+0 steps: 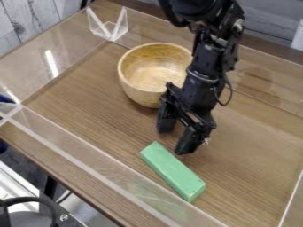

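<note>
My black arm comes down from the top centre to the gripper (183, 126), which is low over the wooden table (83, 115) just in front of a tan bowl (142, 66). Its fingers are dark and stand apart, open, with nothing between them. A green rectangular block (173, 170) lies on the table below the gripper, toward the front, apart from it.
A clear V-shaped plastic piece (106, 27) stands at the back left. Clear panels edge the table at left, front and right. The table is bare to the right and left of the block.
</note>
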